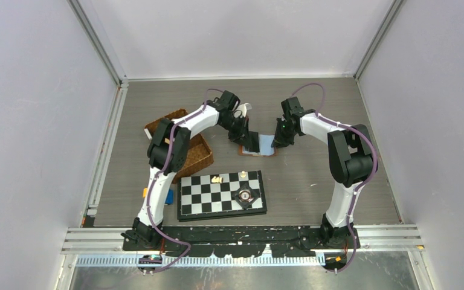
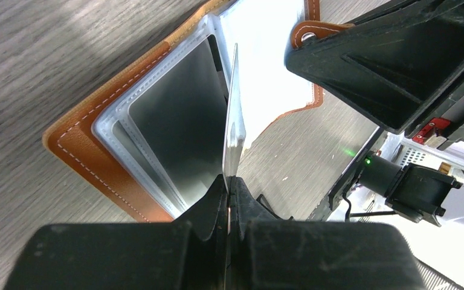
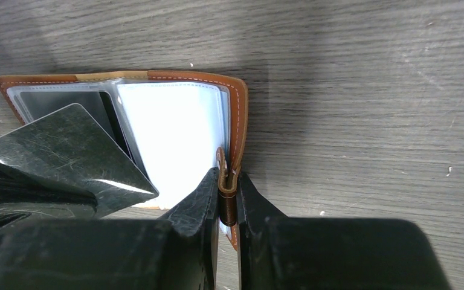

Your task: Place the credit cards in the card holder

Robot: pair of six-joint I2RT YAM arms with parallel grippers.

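The open brown card holder (image 2: 78, 136) lies on the table with clear sleeves and a white page (image 3: 169, 133). My left gripper is shut on a thin card (image 2: 234, 127), seen edge-on above the sleeves; a dark panel (image 2: 178, 121) shows beside it. My right gripper is shut on the holder's leather strap (image 3: 228, 160) at its right edge. In the top view both grippers meet at the holder from either side.
A wicker basket (image 1: 196, 160) sits under the left arm. A chessboard (image 1: 208, 199) with pieces and a dark square object (image 1: 245, 196) lies at the front. The table's right part is clear.
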